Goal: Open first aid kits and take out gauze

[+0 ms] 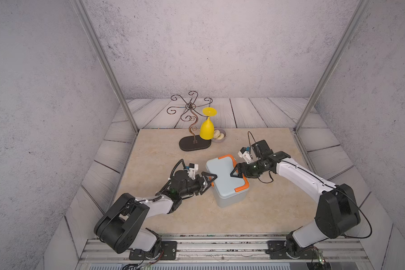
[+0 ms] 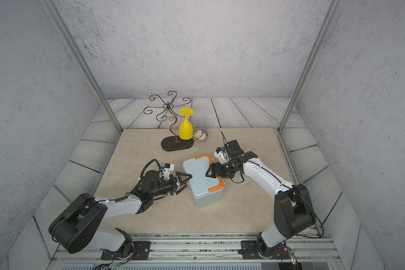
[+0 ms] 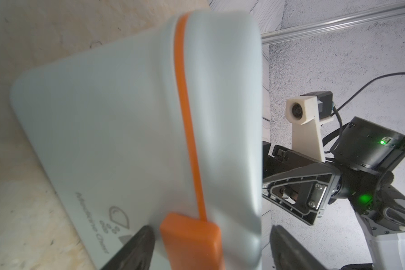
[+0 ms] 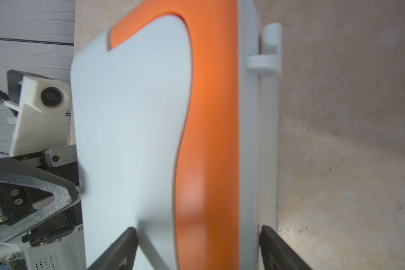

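Note:
A pale grey-blue first aid box [image 1: 225, 180] with orange trim stands in the middle of the table, its lid closed, marked "Medicine Chest" in the left wrist view. My left gripper [image 1: 208, 180] is at the box's left side, part open, its blurred fingers around the orange latch [image 3: 191, 243]. My right gripper [image 2: 211, 170] reaches over the right side, its part-open fingers astride the orange handle [image 4: 207, 189] along the lid's edge. Whether either grips firmly is unclear. No gauze is visible.
Behind the box stand a scrolled metal rack [image 1: 194, 144] with a yellow goblet [image 1: 207, 128] hung on it, and a bowl [image 2: 204, 138] holding pale round items. The table [image 1: 148, 157] is clear at its sides.

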